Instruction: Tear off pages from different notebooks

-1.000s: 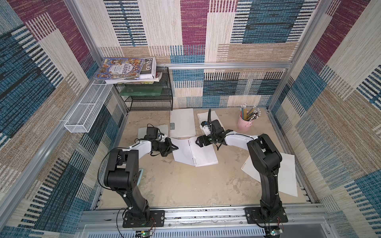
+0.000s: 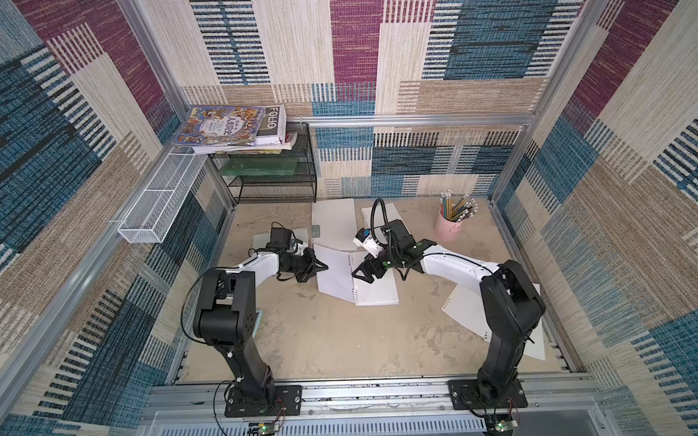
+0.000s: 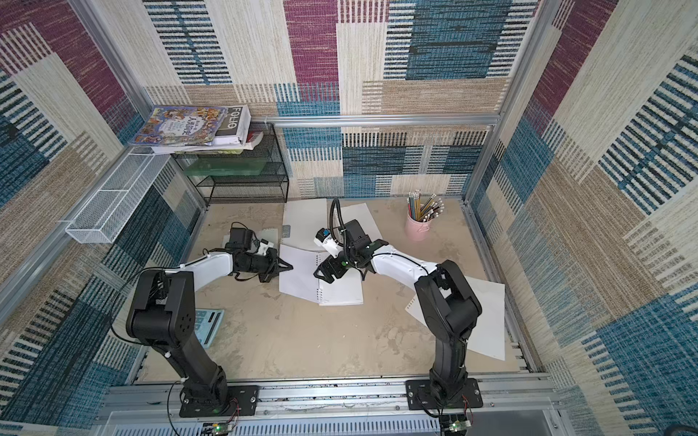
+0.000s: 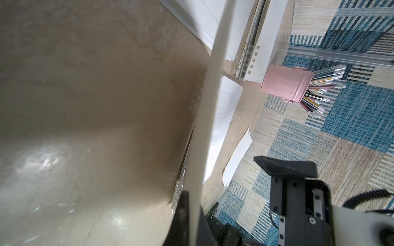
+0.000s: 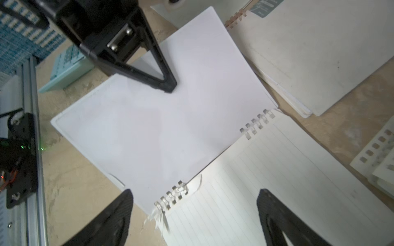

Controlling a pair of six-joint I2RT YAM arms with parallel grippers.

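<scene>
An open spiral notebook (image 2: 374,290) lies mid-table, its lined page (image 5: 303,184) on the right, its white flap (image 5: 172,119) on the left. My left gripper (image 3: 285,267) is shut on the outer edge of that flap, which shows edge-on as a long pale strip (image 4: 207,123) in the left wrist view. My right gripper (image 2: 357,274) hangs open over the spiral binding (image 5: 256,123), with nothing between its fingers. Some torn paper bits (image 5: 160,217) cling to the lower end of the binding.
More notebooks (image 2: 333,223) lie behind. A pink pencil cup (image 2: 447,229) stands back right, loose sheets (image 3: 487,319) at front right, a teal object (image 3: 207,327) at front left, and a wire rack (image 2: 272,181) of books at back left. The front middle is clear.
My right gripper has moved left and toward the front, down to the binding, its arm shifting rightward at the elbow. The left gripper has barely moved.
</scene>
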